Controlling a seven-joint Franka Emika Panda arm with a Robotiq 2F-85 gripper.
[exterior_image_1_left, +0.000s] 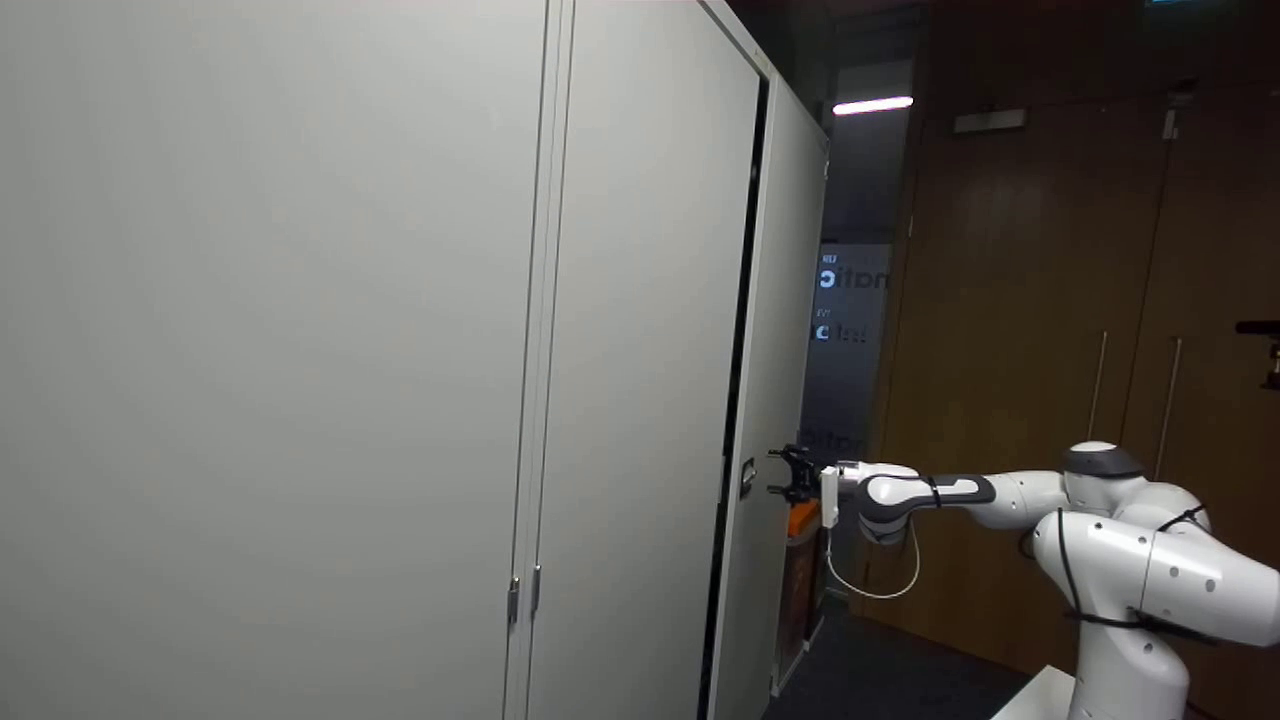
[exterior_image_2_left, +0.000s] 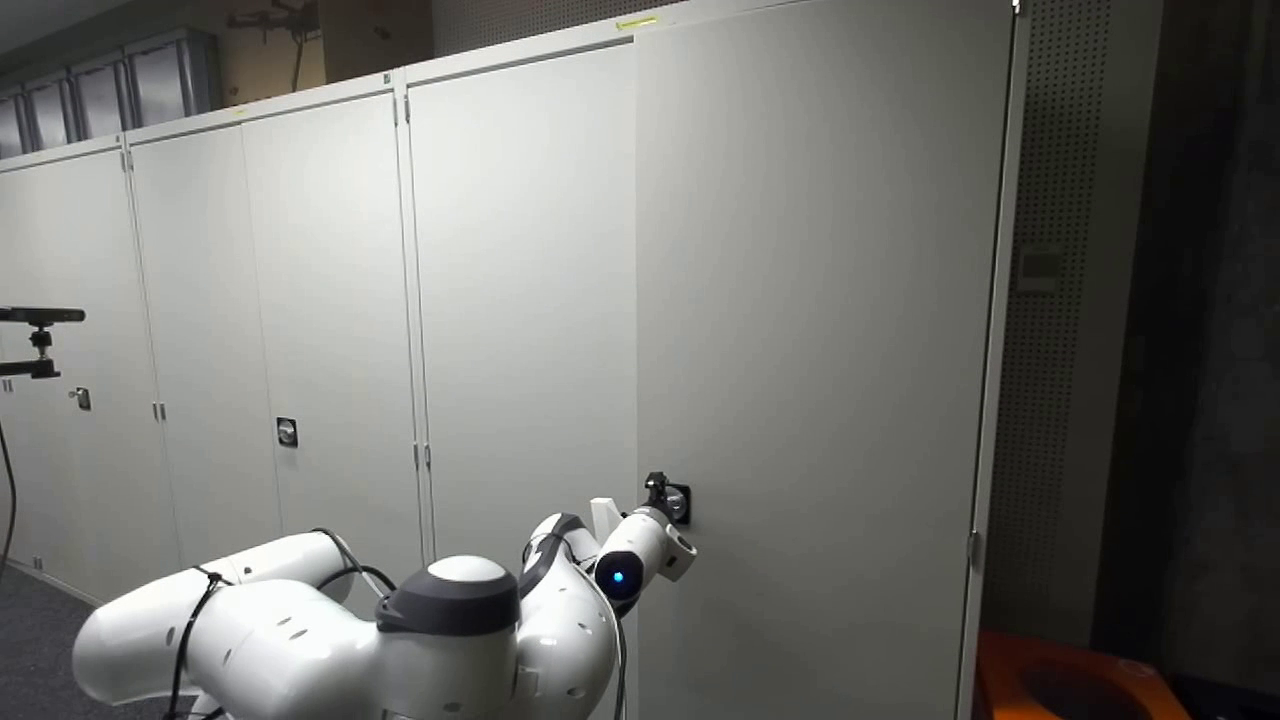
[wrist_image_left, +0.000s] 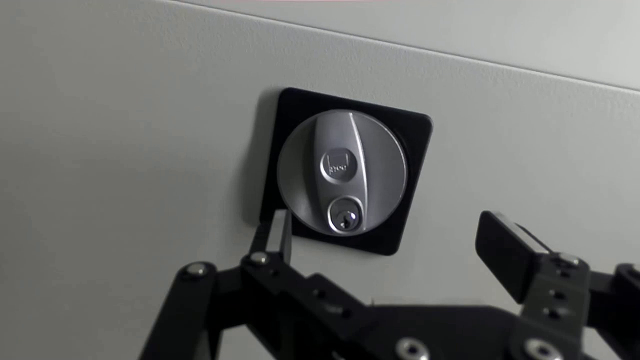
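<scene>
A round silver knob (wrist_image_left: 339, 171) with a keyhole sits on a black square plate (wrist_image_left: 414, 129) on the cabinet door (exterior_image_2_left: 828, 300). That door is slightly ajar, with a dark gap along its edge in exterior view 1. My gripper (exterior_image_1_left: 774, 472) is open in front of the knob, a short way off the door, with nothing between its fingers. In the wrist view the left finger (wrist_image_left: 277, 234) overlaps the plate's lower left corner, while the right finger (wrist_image_left: 507, 255) lies well to the right of it. From behind, the arm partly covers the gripper in exterior view 2.
Beside the ajar door is another cabinet door (exterior_image_1_left: 648, 360), and more grey cabinets (exterior_image_2_left: 324, 300) run to the left. An orange bin (exterior_image_2_left: 1068, 678) stands right of the cabinet. Brown wooden doors (exterior_image_1_left: 1020, 300) are behind the arm.
</scene>
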